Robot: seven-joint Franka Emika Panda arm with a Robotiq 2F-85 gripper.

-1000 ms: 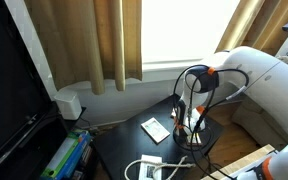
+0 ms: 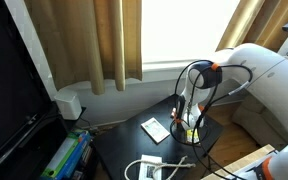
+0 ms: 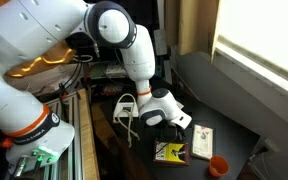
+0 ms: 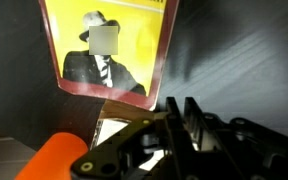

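Observation:
A yellow book [image 4: 150,22] with a picture of a man in a dark hat lies flat on the dark table. In exterior view 2 the same yellow book [image 3: 171,152] is below my gripper [image 3: 172,131]. In the wrist view my gripper shows dark fingertips close together, off the book's corner. Nothing can be made out between them, and their opening is too dark to judge. An orange cup [image 3: 218,166] stands to the right of the book; in the wrist view the orange cup [image 4: 59,160] fills the lower left.
A white flat book or box [image 3: 201,140] lies close to the yellow book. A white cable [image 2: 134,163] is spread on the dark table [image 2: 119,150]. Free room lies left of the white item in exterior view 1.
The arm's wrist has shifted slightly in exterior view 1. More of the yellow cover shows beneath the gripper now. The other objects look unmoved.

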